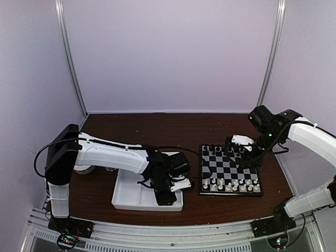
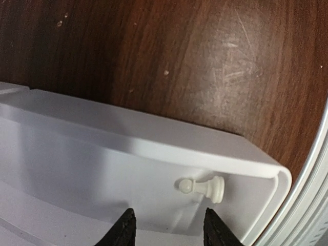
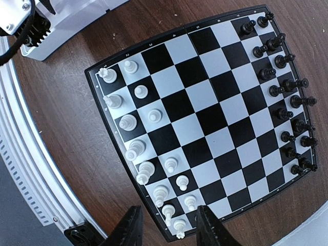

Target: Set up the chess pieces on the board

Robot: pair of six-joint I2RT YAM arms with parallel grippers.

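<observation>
A white pawn (image 2: 202, 188) lies on its side in the end compartment of the white tray (image 2: 154, 130). My left gripper hangs over that compartment, open, nothing between its fingers, short of the pawn. The chessboard (image 3: 215, 138) carries black pieces along one side and white pieces along the other, in rows, with the middle squares bare. My right gripper is above the board by the white side, fingers apart, with nothing seen between them.
In the top view, a round container (image 1: 84, 169) stands partly hidden beneath the left arm. The back of the wooden table (image 1: 157, 126) is clear. A metal rail (image 1: 173, 231) runs along the front edge.
</observation>
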